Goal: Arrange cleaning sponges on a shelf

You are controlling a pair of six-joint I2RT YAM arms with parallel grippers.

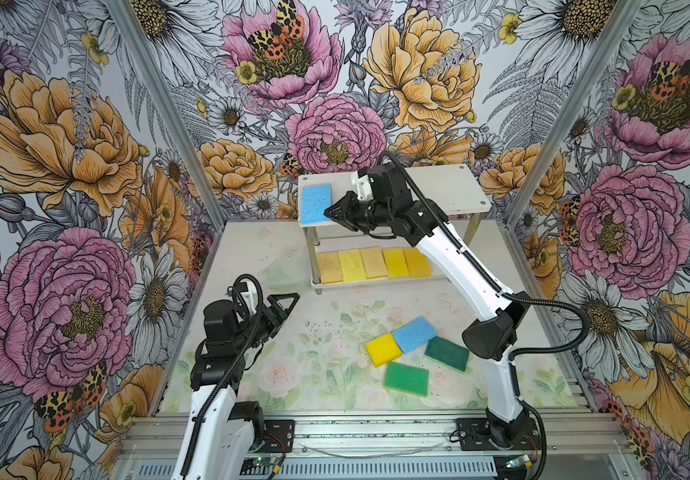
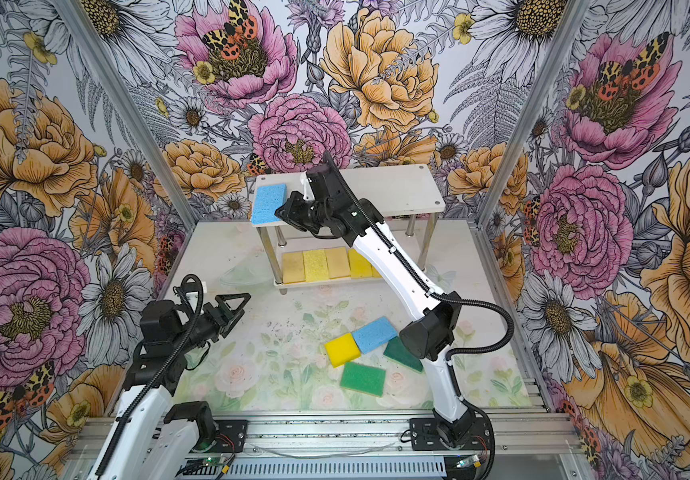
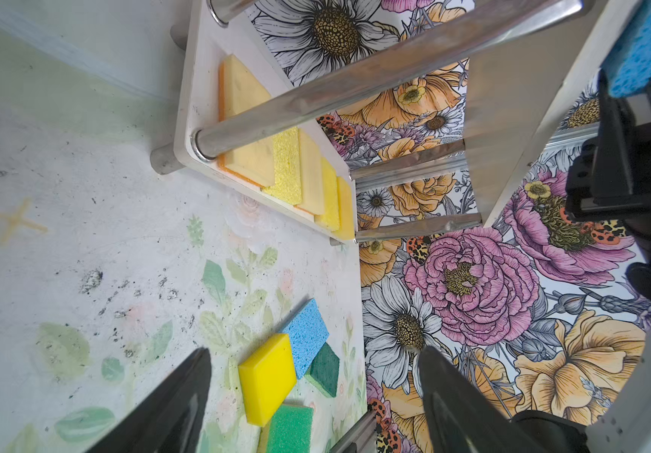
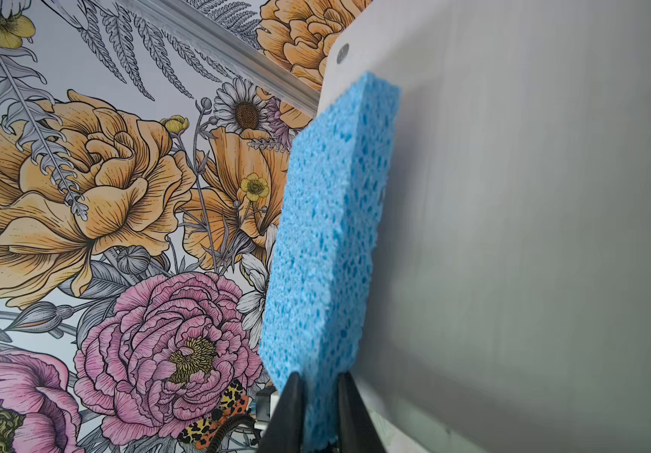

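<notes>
A blue sponge (image 1: pixel 316 201) lies at the left end of the shelf's upper board (image 1: pixel 441 184); in the right wrist view the sponge (image 4: pixel 314 226) sits against the white board surface. At its near right corner is my right gripper, its fingertips slightly parted with the sponge's end between them. My left gripper (image 1: pixel 287 304) hangs over the table's left side, open and empty. Several yellow and tan sponges (image 1: pixel 351 265) lie flat in a row on the lower board. On the table lie a yellow sponge (image 1: pixel 383 349), another blue one (image 1: pixel 414 334), a green sponge (image 1: pixel 406 379) and a dark green sponge (image 1: pixel 446 353).
The upper board right of the blue sponge is bare, though my right arm (image 1: pixel 469 268) crosses in front. A metal shelf post (image 3: pixel 355 83) rises at the left front corner. Table space (image 1: pixel 321 344) left of the loose sponges is clear.
</notes>
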